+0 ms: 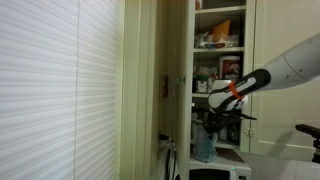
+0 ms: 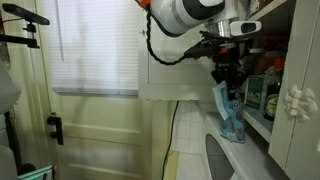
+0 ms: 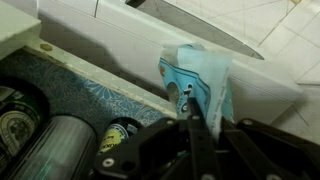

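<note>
A light-blue plastic bag [image 2: 230, 115] with printed pictures hangs from my gripper [image 2: 229, 84], in front of the open cupboard's lower shelf. From the side it shows as a pale blue shape [image 1: 205, 147] below the arm's end. The wrist view shows the bag [image 3: 193, 78] rising past the dark fingers, its gathered top pinched between them. My gripper is shut on this thin part; the exact grip is partly hidden by the bag.
Bottles and cans, among them a dark can [image 3: 18, 115] and a grey-topped can [image 3: 58, 148], stand on the patterned shelf beside the gripper. The cupboard door [image 2: 303, 105] stands open. A white appliance [image 1: 229, 163] lies below.
</note>
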